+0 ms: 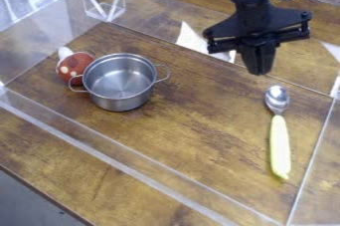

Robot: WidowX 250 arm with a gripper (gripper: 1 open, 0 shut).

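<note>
The black gripper hangs shut above the wooden table at the upper right, with nothing seen between its fingers. Below it and a little to the right lies a spoon with a pale yellow handle and a metal bowl toward the back. A steel pot with two side handles stands left of centre. Just left of the pot is a red, rounded object with a white tip, partly behind the pot's handle.
Clear plastic walls border the work area on the wooden table. The middle of the table between the pot and the spoon is free, as is the front.
</note>
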